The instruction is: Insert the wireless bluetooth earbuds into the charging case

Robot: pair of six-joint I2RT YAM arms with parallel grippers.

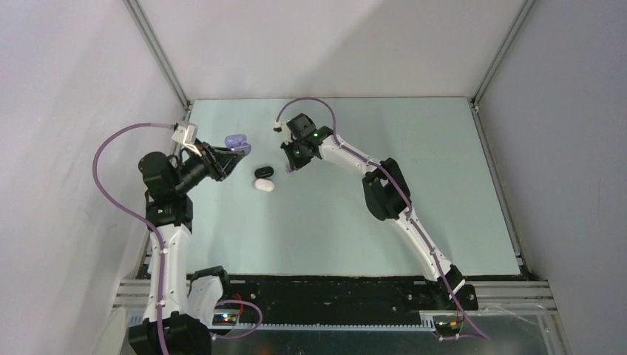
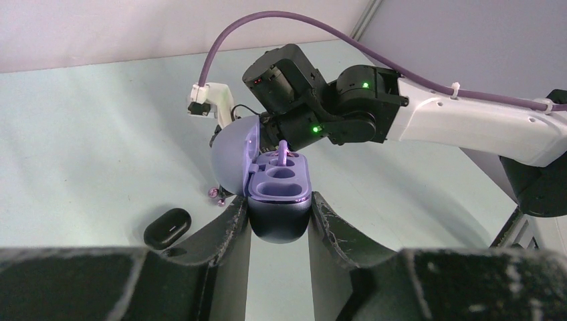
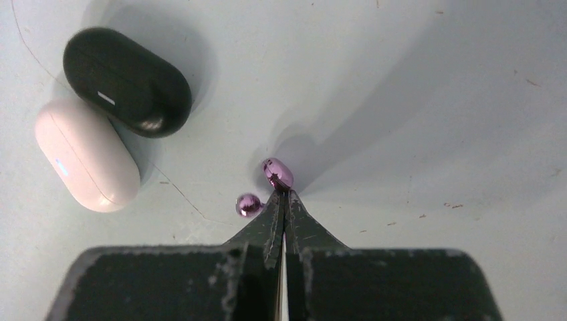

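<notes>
In the left wrist view my left gripper is shut on the base of a purple charging case. The case is held upright with its lid swung up and its slots showing. My right gripper is shut near the table, its fingertips gripping a purple earbud between them. At those tips is a shiny purple earbud, held by the fingers. Its round end shows left of the tips, and the part joining the two ends is partly hidden by the fingers. From above, the earbud is a small pinkish spot beside the right gripper.
A black case and a pinkish-white case, both closed, lie touching or nearly so, left of the earbud. In the top view they sit between the two arms. The table's right side and front middle are bare.
</notes>
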